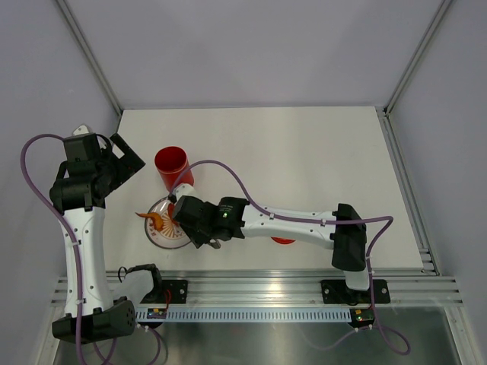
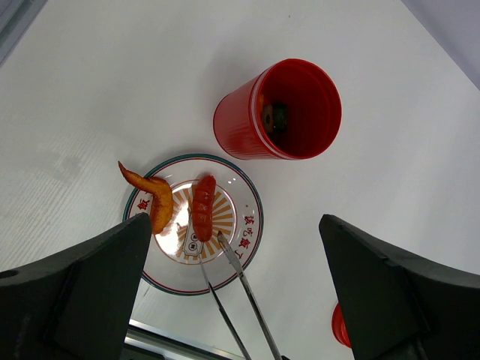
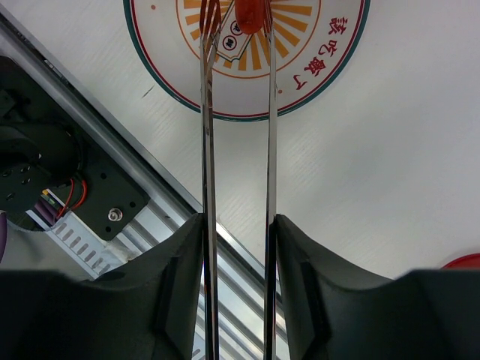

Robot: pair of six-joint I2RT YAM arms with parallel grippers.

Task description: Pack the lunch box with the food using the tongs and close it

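A plate (image 2: 161,266) holds a curved fried piece (image 2: 160,202) and a red sausage (image 2: 202,206). In the right wrist view the long metal tongs of my right gripper reach over the plate to the sausage's end (image 3: 249,16), one tip on each side; whether they grip it I cannot tell. Behind the plate stands a red cup (image 1: 171,163) with small food pieces inside, seen from the left wrist. My left gripper (image 1: 124,154) hangs open over the table's left side, nothing between its fingers.
A red lid (image 1: 282,240) lies right of the plate, partly under the right arm. The back and right of the white table (image 1: 304,152) are clear. A metal rail (image 1: 243,284) runs along the front edge.
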